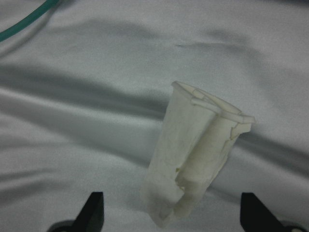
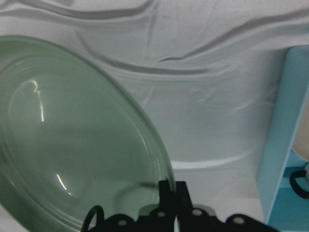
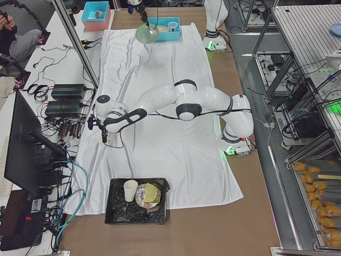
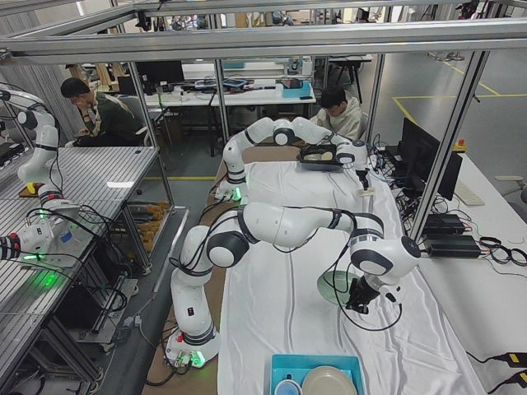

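Note:
A crumpled white paper cup [image 1: 169, 159] lies on the white cloth between the open fingers of my left gripper, which hangs over it at the cloth's left side in the camera left view. My right gripper is shut on the rim of a green plate [image 2: 72, 130], raised near the blue bin [image 2: 285, 121] at the far end of the cloth in the camera left view.
A black tray [image 3: 117, 213] with a white cup, a plate and a sponge stands at the near end. The blue bin holds a mug and a beige plate. The middle cloth [image 3: 165, 154] is clear.

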